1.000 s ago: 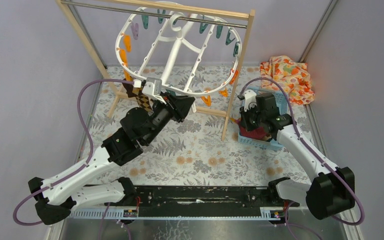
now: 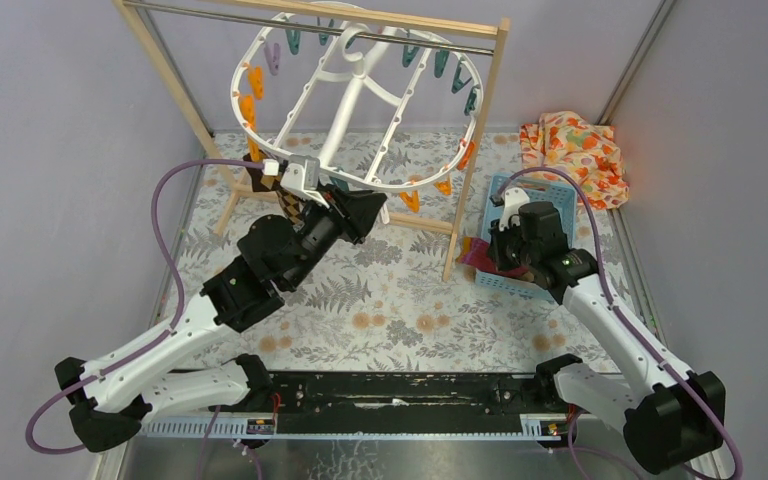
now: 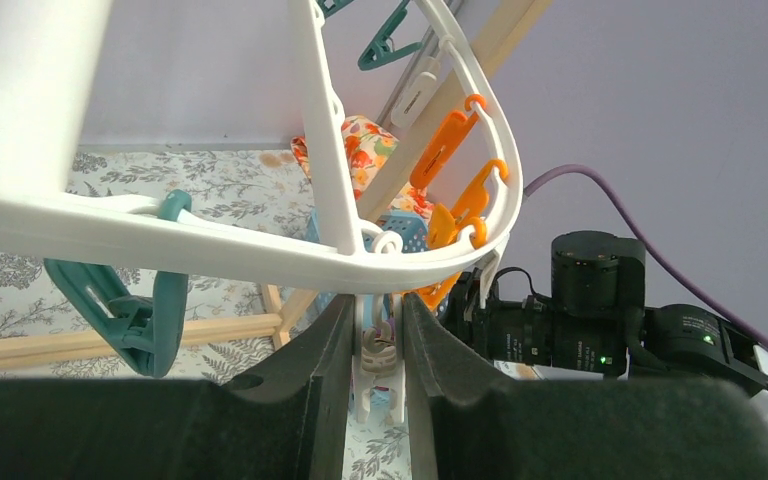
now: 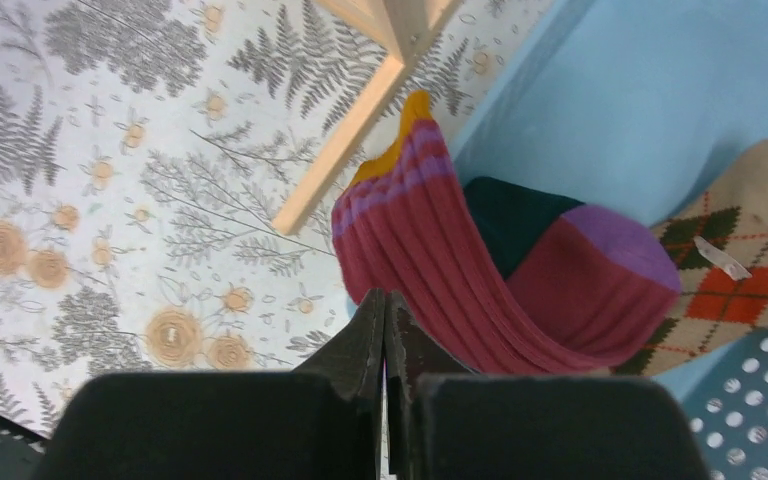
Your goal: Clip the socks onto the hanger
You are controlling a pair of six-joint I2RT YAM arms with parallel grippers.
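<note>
The white round hanger hangs from the wooden stand with orange, teal and purple clips. My left gripper is shut on a white clip below the near rim. A checked sock hangs at the hanger's left side, partly behind my left arm. A red striped sock with yellow edge lies over the left side of the blue basket. A second red sock and an argyle sock lie inside. My right gripper is shut, pointing at the red striped sock from above, nothing visible between its fingers.
An orange floral cloth lies at the back right behind the basket. The stand's wooden foot is just left of the basket. The front middle of the patterned floor is clear.
My right arm has shifted slightly right and toward the front over the basket, showing more of the red sock. My left arm has barely moved.
</note>
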